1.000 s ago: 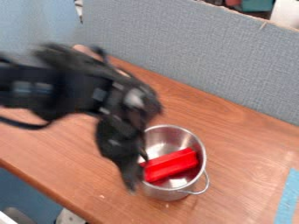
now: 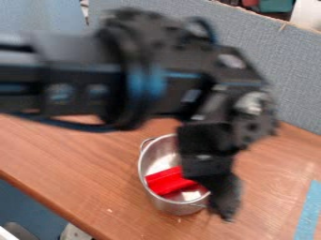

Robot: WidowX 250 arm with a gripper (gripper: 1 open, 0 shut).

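Note:
A small steel pot (image 2: 154, 150) with wire handles stands on the wooden table, holding a red rectangular object (image 2: 172, 185). My black gripper (image 2: 213, 192), blurred, hangs over the right side of the pot and hides part of it and of the red object. The gripper is open; whether anything lies between its fingers is hard to see.
The wooden table (image 2: 75, 155) is clear to the left of the pot. A blue tape strip (image 2: 310, 211) lies at the right. A grey padded wall (image 2: 269, 80) runs along the back.
The arm has swung right, from the pot's left side to over its right side. The pot appears shifted slightly to the left.

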